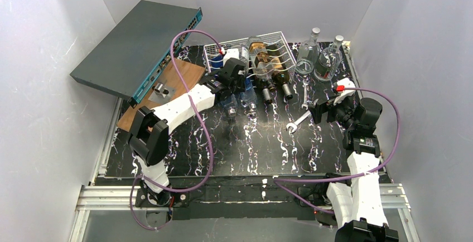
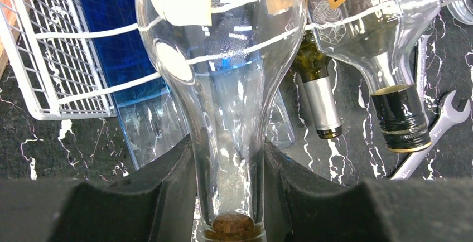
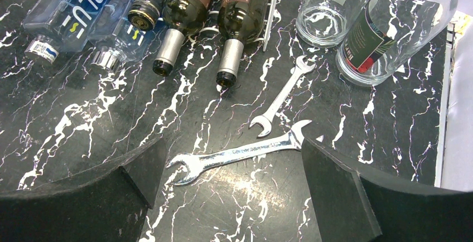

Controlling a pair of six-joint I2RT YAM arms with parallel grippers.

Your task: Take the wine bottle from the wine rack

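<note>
The white wire wine rack [image 1: 278, 37] holds several bottles at the back. My left gripper is at its front left, its fingers on either side of the neck of a clear corked bottle [image 2: 223, 41]; whether they grip it I cannot tell. Dark wine bottles [image 3: 240, 19] and blue-labelled bottles [image 3: 78, 13] lie beside and below. My right gripper stands open at the right, above the wrenches, with nothing between its fingers.
Two upright glass bottles [image 1: 327, 63] stand right of the rack. Two wrenches [image 3: 240, 154] lie on the marble top. A wooden board [image 1: 134, 120] and a dark box [image 1: 134, 41] occupy the left. The front middle is clear.
</note>
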